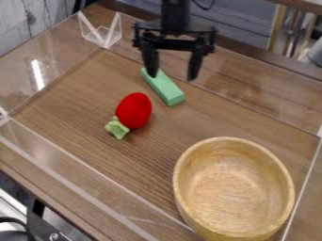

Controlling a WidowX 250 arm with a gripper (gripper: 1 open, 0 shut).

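My gripper (171, 62) is at the top centre, its two dark fingers spread apart and open, just above a light green block (163, 88) lying at a slant on the wooden table. A red object (136, 110) with a pale green leafy end lies left of centre, below the block. A large yellow bowl (233, 188) fills the lower right.
A clear plastic piece (101, 28) stands at the top left. The wooden table (251, 104) is bare behind the bowl. Its edge runs along the lower left, with dark items beyond.
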